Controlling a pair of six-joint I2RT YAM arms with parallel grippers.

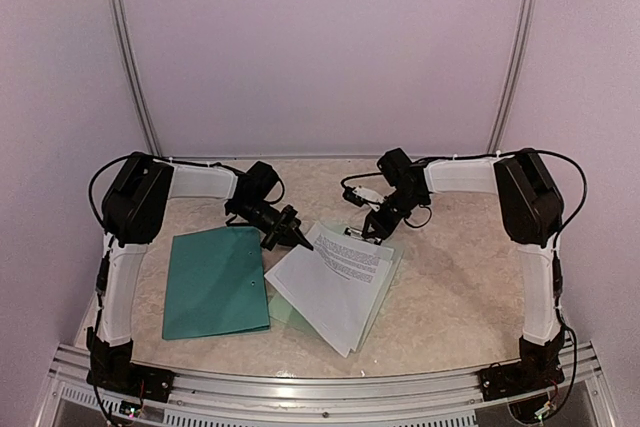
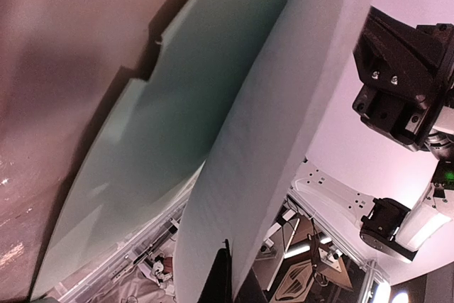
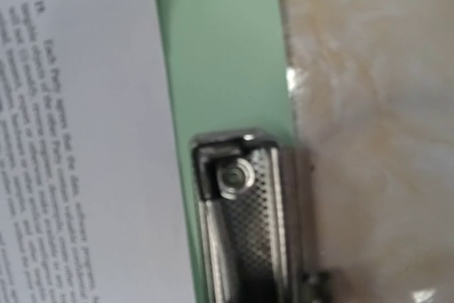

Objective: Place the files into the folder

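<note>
Printed white papers (image 1: 325, 292) lie askew on a pale green clipboard (image 1: 287, 315) at the table's middle. My left gripper (image 1: 305, 241) is shut at the papers' upper left corner; in the left wrist view a white sheet (image 2: 262, 140) rises curved along its fingers, pale green board (image 2: 135, 161) beside it. My right gripper (image 1: 372, 235) is at the metal clip (image 3: 241, 211) on the board's top edge; its fingers are hidden in the right wrist view, and too small in the top view to show their state clearly. A teal folder (image 1: 215, 287) lies at the left.
The table (image 1: 450, 297) is clear to the right of the clipboard and along the front edge. Walls enclose the back and both sides.
</note>
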